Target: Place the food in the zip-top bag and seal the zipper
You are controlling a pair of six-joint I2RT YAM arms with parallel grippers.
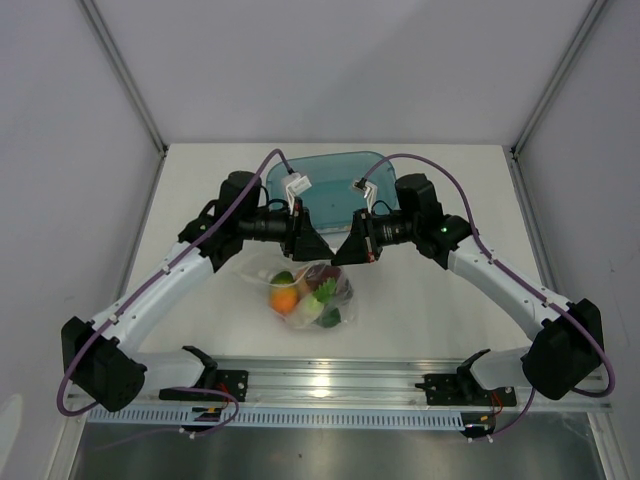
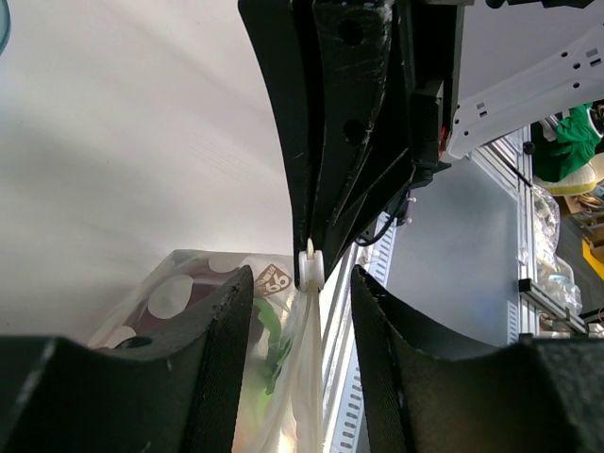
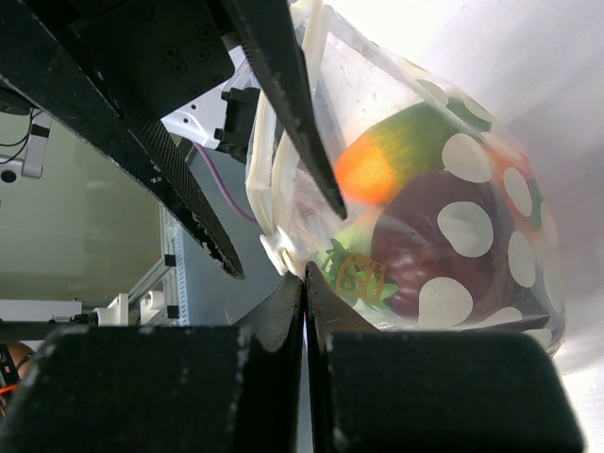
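The clear zip bag holds food: an orange item, a dark purple one and green pieces, also visible through the dotted plastic. My right gripper is shut at the bag's white zipper slider on its top edge. My left gripper is part open around that slider, its fingers either side and apart from it; in the right wrist view its fingers hang over the bag beside the slider. Both grippers meet above the bag in the top view.
A teal tray lies behind the arms at the back. The white table is clear left and right of the bag. Its metal front edge is just in front of the bag.
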